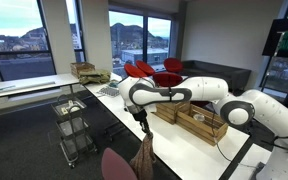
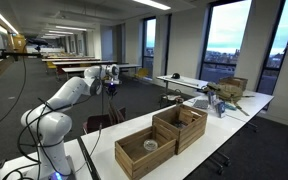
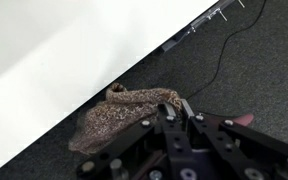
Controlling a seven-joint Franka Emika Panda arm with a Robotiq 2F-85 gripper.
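Note:
A brown speckled cloth (image 3: 119,118) hangs from my gripper, which is shut on its gathered end. In the wrist view the cloth spreads left from the fingertips over the dark floor, beside the white table's edge. Exterior view 1 shows the cloth (image 1: 143,157) dangling below the gripper (image 1: 144,130) at the table's near side, its lower part partly behind a dark red chair back. Details of the gripper are too small to make out in exterior view 2.
Wooden boxes (image 2: 144,150) stand on the white table (image 2: 199,160). A wire cart (image 1: 73,130) is on the floor to the left, and the chair back (image 1: 116,165) rises in front. A black cable (image 3: 220,62) crosses the floor. Much of the tabletop is bare.

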